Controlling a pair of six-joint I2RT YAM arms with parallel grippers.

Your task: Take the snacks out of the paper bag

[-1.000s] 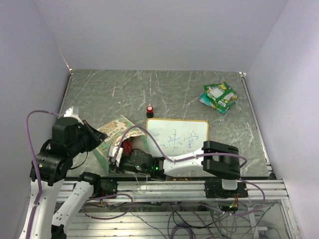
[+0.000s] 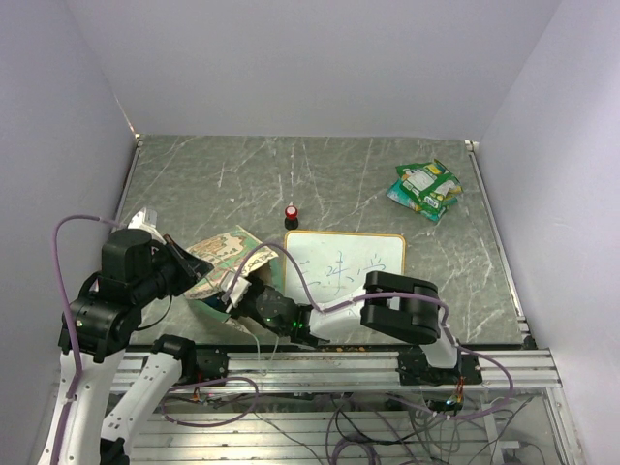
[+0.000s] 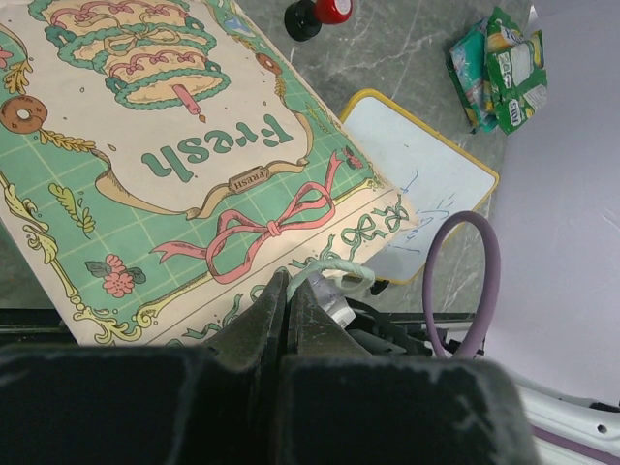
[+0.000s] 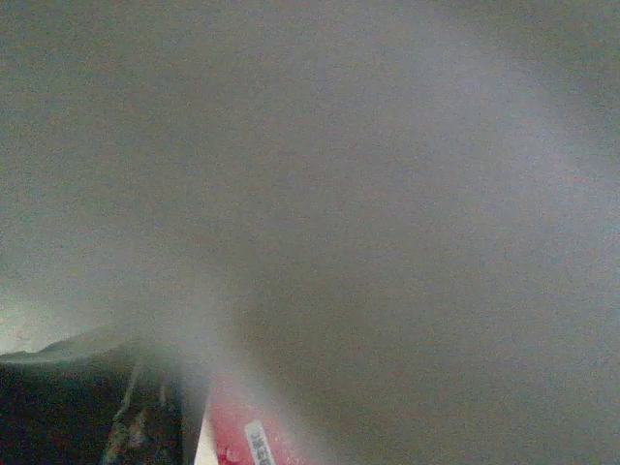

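The paper bag (image 2: 229, 254), green and cream with printed ribbons, lies on its side at the left of the table. My left gripper is shut on its pale green cord handle (image 3: 334, 266). The right gripper (image 2: 225, 302) reaches into the bag's mouth, its fingertips largely hidden. The right wrist view is mostly blurred grey; along its bottom edge show a dark finger (image 4: 145, 417) and part of a red snack package (image 4: 254, 431) beside it. How far those fingers stand apart does not show. Green snack packs (image 2: 426, 189) lie at the far right.
A whiteboard (image 2: 339, 262) with a yellow rim and writing lies right of the bag, below the right arm. A small red-topped bottle (image 2: 292, 217) stands behind it. The table's back and right side are largely clear.
The right gripper has swung up and right. Red showing in the bag's mouth one second ago is now hidden in the top view. The left arm has hardly moved.
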